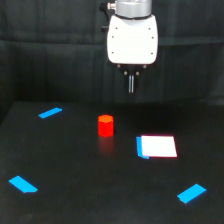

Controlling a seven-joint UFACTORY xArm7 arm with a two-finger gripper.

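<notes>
A small red block point(105, 126) rests on the black table, left of center. To its right lies a white square point(159, 145) with a pink edge, over a blue patch. The white gripper point(131, 84) hangs from the top, above and to the right of the block, apart from everything on the table. Its two thin fingers are close together, with nothing visible between them.
Blue strips point(50, 113) lie at the back left, with others at the front left point(23, 184) and front right point(189, 193). The rest of the black table point(100, 185) is clear, with a dark curtain behind.
</notes>
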